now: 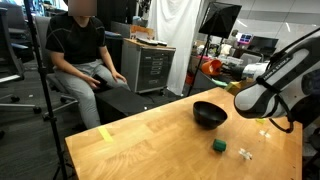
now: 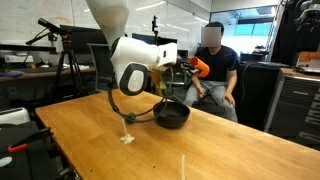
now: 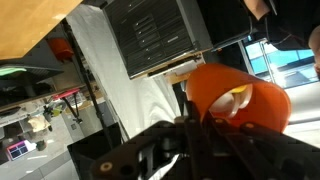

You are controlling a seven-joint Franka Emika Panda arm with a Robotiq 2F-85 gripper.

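An orange cup [image 2: 197, 67] is held up in the air at my gripper [image 2: 183, 68], which is shut on it. Large in the wrist view, the same orange cup [image 3: 212, 86] fills the right side, with pale and yellowish shapes showing at its opening. The finger contact is hard to make out. A black bowl [image 1: 209, 114] rests on the table, lower than the gripper and to its left in exterior view 1. In exterior view 2 the bowl [image 2: 172, 113] appears beneath the raised cup.
A small dark green object [image 1: 219, 145] and a small white item [image 1: 245, 153] lie on the wooden table [image 1: 150, 150]. A seated person [image 1: 78, 55] is beside the table. Much of the table left of the bowl is bare in exterior view 1.
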